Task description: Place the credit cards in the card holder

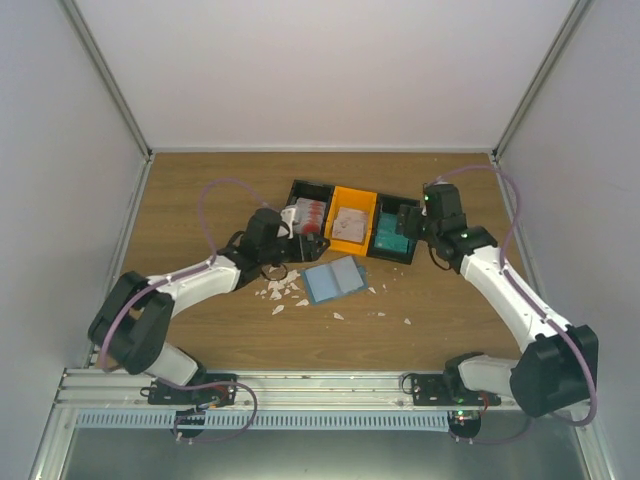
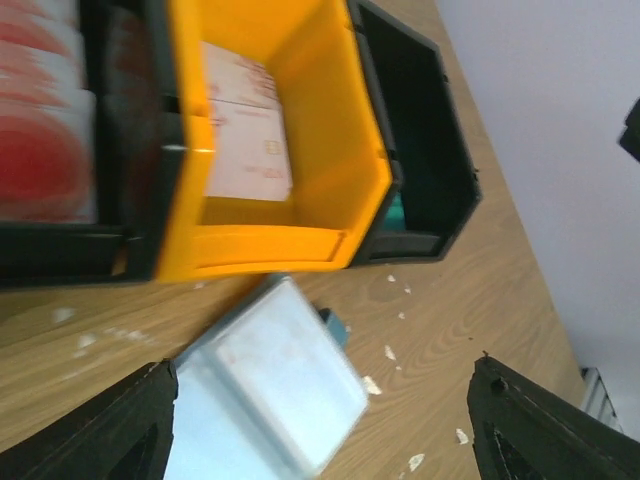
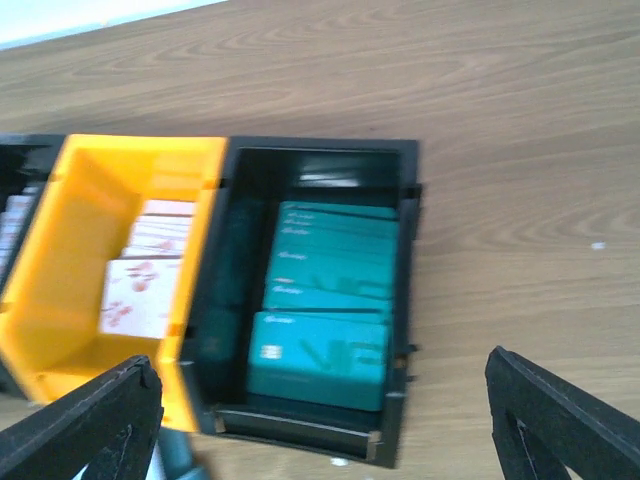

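Note:
The blue card holder point(image 1: 330, 280) lies on the table with pale cards in it, seen close in the left wrist view point(image 2: 290, 370). Behind it stand three bins: black with red-and-white cards point(image 2: 40, 160), orange with white cards point(image 3: 140, 295), black with teal cards point(image 3: 316, 360). My left gripper point(image 1: 305, 248) is open above the table by the left bin, nothing between its fingers. My right gripper point(image 1: 410, 222) is open over the teal-card bin, nothing between its fingers.
Small white scraps point(image 1: 280, 290) are scattered around the holder, mostly to its left. The table's front and both sides are clear; white walls enclose it.

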